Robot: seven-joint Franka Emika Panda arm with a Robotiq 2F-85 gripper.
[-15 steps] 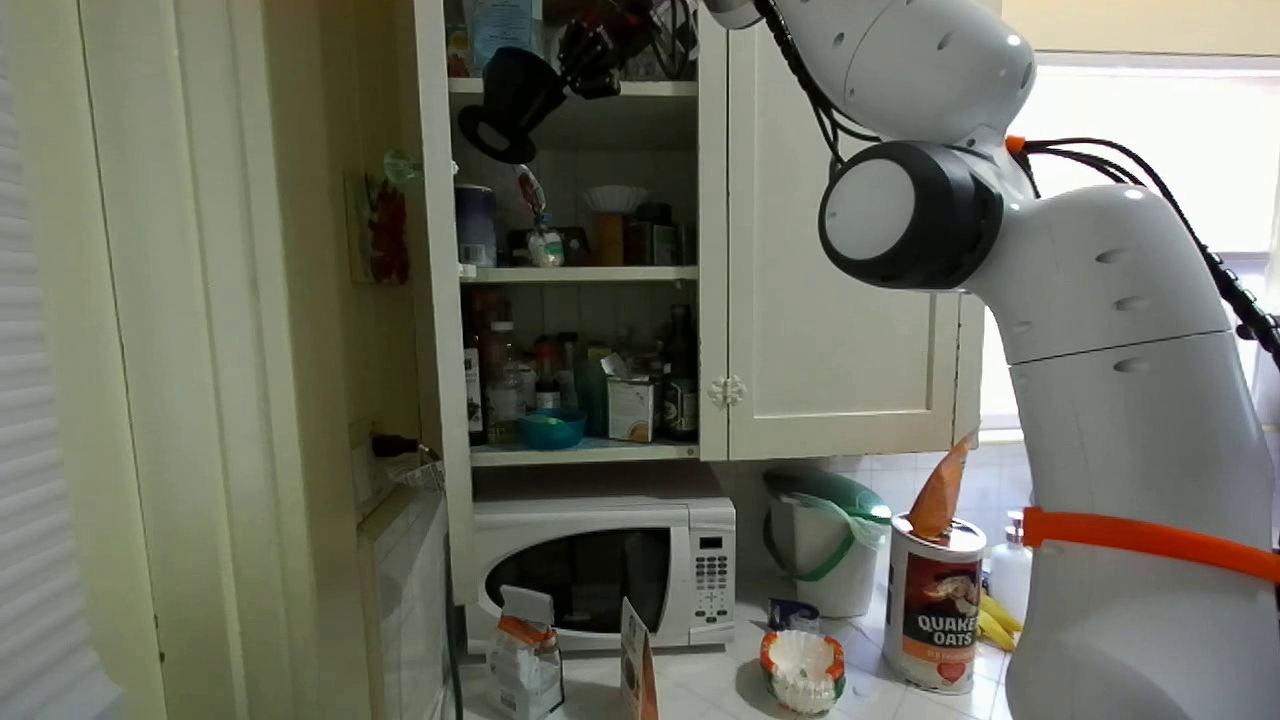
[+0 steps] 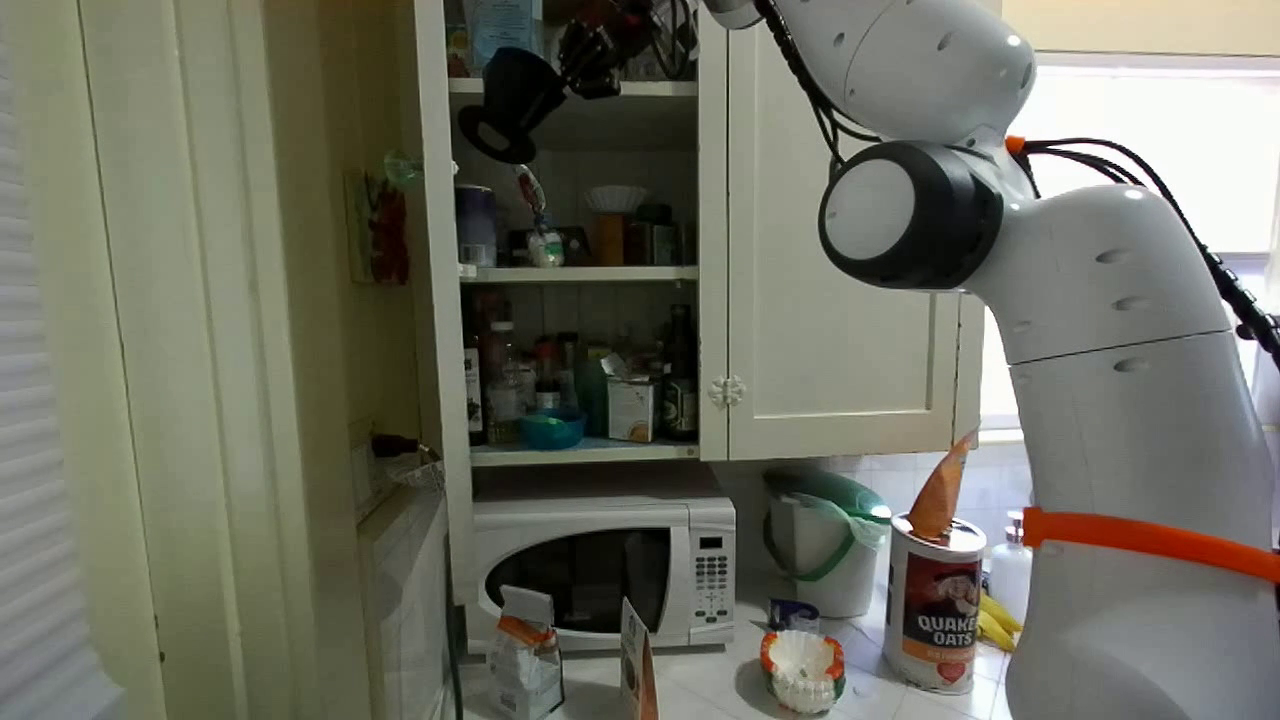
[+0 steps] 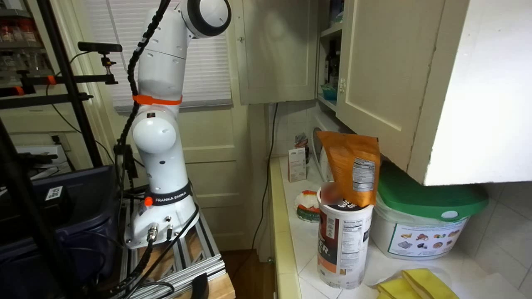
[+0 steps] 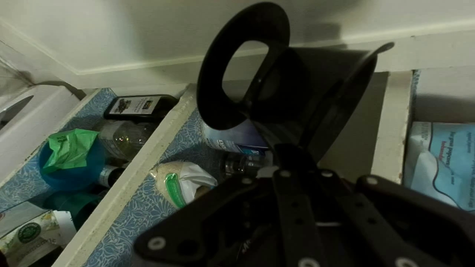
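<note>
A black cone-shaped dripper with a flat ring base hangs tilted in front of the open cabinet's upper shelves. My gripper is shut on it, up and to the right of the cone. In the wrist view the dripper juts out beyond the fingertips, its ring toward the upper left. The fingers meet around a dark part of it; black on black hides the exact contact. In exterior view 2 neither gripper nor dripper shows.
Cabinet shelves hold jars, bottles, a blue bowl and a tied bag. A closed cabinet door stands to the right. Below are a microwave, an oats canister and a lidded bin.
</note>
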